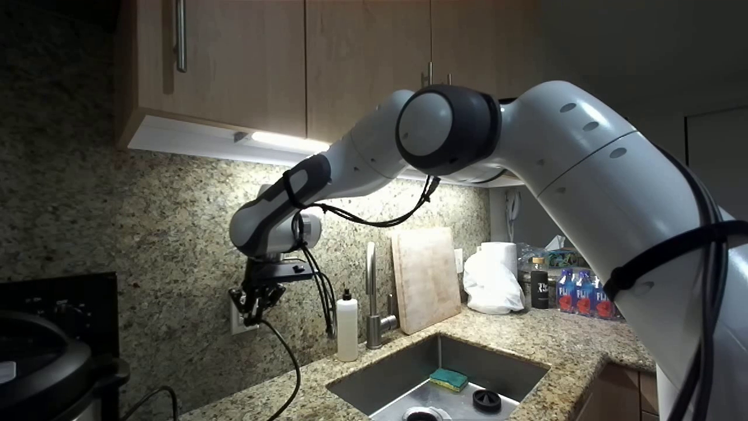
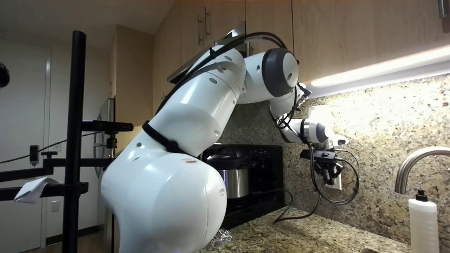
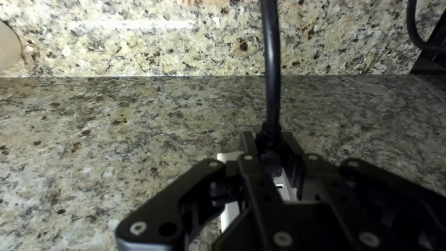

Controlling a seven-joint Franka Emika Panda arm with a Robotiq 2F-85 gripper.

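A black power cord [image 3: 272, 71] runs to a plug that my gripper is shut on, its fingers [image 3: 250, 165] on either side of the plug. Just behind the fingers is a white wall outlet [image 3: 229, 215] on the granite backsplash, partly covered by the gripper. How far the plug's prongs sit in the outlet is hidden. In exterior view 1 the gripper [image 1: 250, 314] is right at the outlet [image 1: 238, 324], with the cord [image 1: 291, 354] curving down to the counter. Exterior view 2 has the gripper [image 2: 330, 179] against the outlet plate [image 2: 337, 185] too.
A pressure cooker [image 2: 235, 179] stands at the stove side. To the outlet's right are a white soap bottle [image 1: 347, 330], the faucet [image 1: 371, 294], a leaning cutting board [image 1: 425, 279] and the sink [image 1: 463, 354]. Cabinets [image 1: 231, 70] hang above the arm.
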